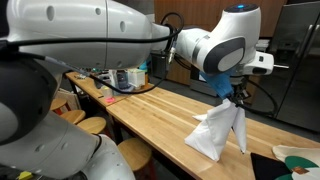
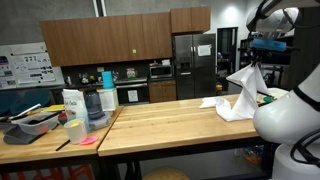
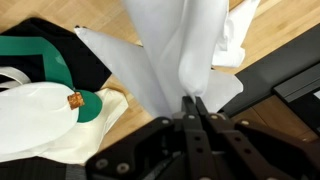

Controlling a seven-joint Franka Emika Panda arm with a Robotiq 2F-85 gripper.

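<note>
A white cloth (image 1: 212, 132) hangs from my gripper (image 1: 238, 99), its lower folds reaching down to the wooden table. My gripper is shut on the cloth (image 3: 190, 45) in the wrist view, where the fabric spreads out from the fingertips. In exterior view 2 the raised part of the cloth (image 2: 245, 88) slopes up toward the gripper at the right. Another white piece of fabric (image 2: 214, 102) lies on the table beside it; whether it is the same cloth I cannot tell.
A black cloth (image 3: 45, 45), a white oval item (image 3: 38, 115) and cream fabric (image 3: 112, 108) lie beside the hanging cloth. Cups and jars (image 2: 76, 131) stand at the table's far end. The middle of the wooden table (image 2: 165, 125) is clear.
</note>
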